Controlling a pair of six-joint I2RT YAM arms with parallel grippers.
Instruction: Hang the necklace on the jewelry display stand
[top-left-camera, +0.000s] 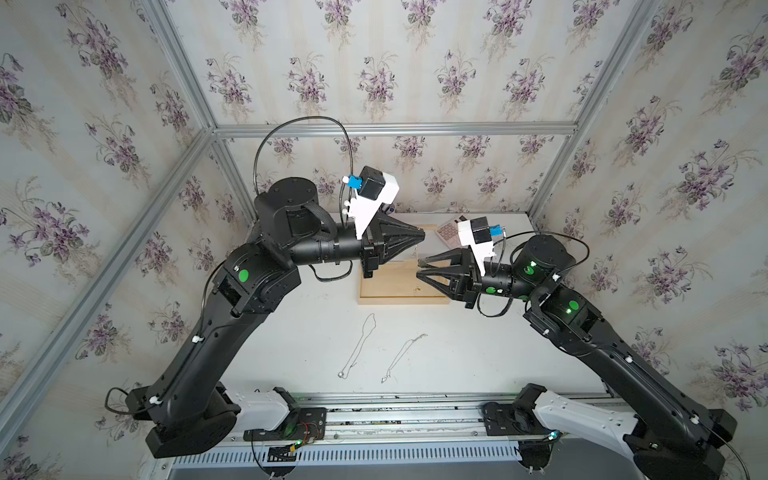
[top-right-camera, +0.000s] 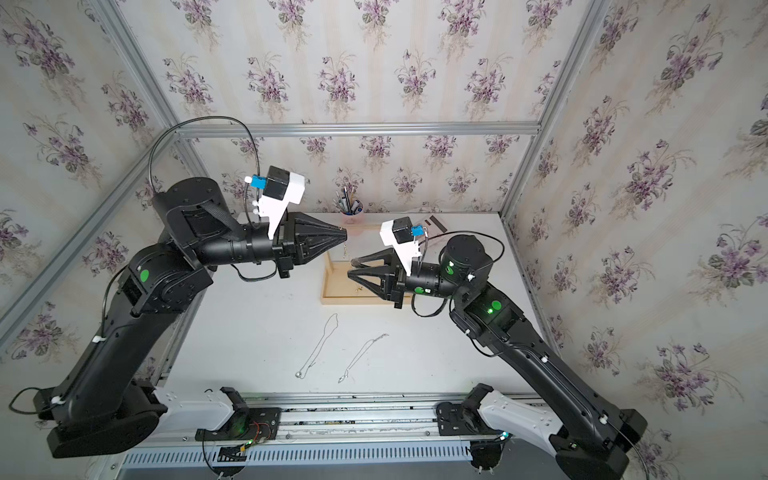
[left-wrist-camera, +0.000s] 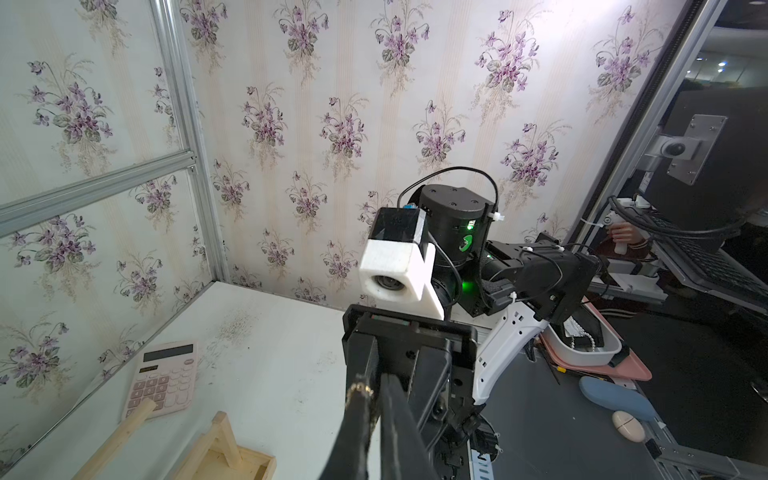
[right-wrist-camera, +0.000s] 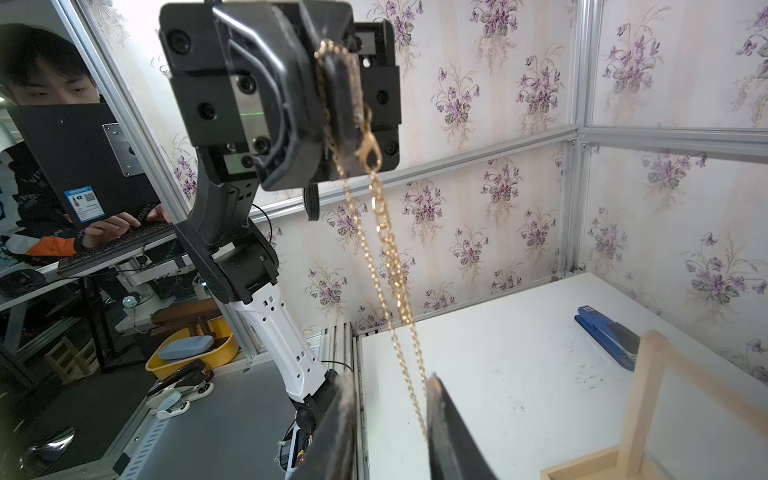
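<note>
My left gripper (top-left-camera: 421, 237) is shut, with the gold necklace (right-wrist-camera: 382, 232) looped over its tips and hanging down in the right wrist view. Lower and facing it, my right gripper has the chain running down to its blurred fingertips; whether it grips the chain cannot be told. The light wooden display stand (right-wrist-camera: 646, 384) stands on the table behind the grippers, partly hidden by them.
Two silver necklaces (top-left-camera: 356, 345) (top-left-camera: 400, 356) lie on the front of the white table (top-left-camera: 296, 336). A pink calculator (left-wrist-camera: 160, 377) and a blue stapler (right-wrist-camera: 606, 336) lie near the stand. The table's front sides are mostly clear.
</note>
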